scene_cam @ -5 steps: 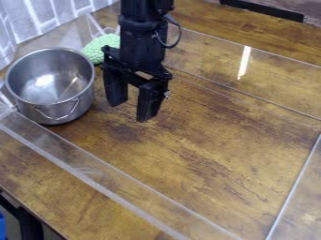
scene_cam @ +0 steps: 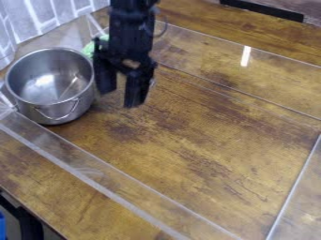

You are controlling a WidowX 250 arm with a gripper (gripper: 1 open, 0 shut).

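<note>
My gripper (scene_cam: 124, 86), a dark, motion-blurred shape, hangs from the top centre just right of a large steel pot (scene_cam: 48, 84) at the left of the table. Whether its fingers are open or shut, or hold anything, is too blurred to tell. Part of a pale green object (scene_cam: 98, 47) shows behind the arm, above the pot.
The wooden table is clear across the middle, right and front. Clear strips or edges run along its left and right sides. A dark edge (scene_cam: 276, 11) lies at the back right.
The arm has moved left toward the pot, and is now blurred and slightly higher in view. The pot looks much the same.
</note>
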